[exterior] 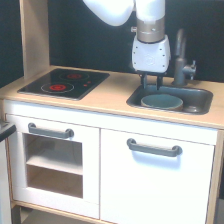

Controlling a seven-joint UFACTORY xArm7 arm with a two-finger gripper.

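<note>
A grey-green bowl [162, 102] rests in the dark sink [197, 103] set into the toy kitchen's counter. Right above the bowl's far left side, my gripper [151, 83] points straight down from the white arm. Its two dark fingers stand apart, and nothing shows between them. Whether the fingertips still touch the bowl's rim is too small to tell.
A dark faucet [181, 58] rises behind the sink, close to the right of my gripper. On the counter's left side lies a black stovetop [62, 83] with red burner rings. Between stovetop and sink the wooden counter [112, 96] is bare.
</note>
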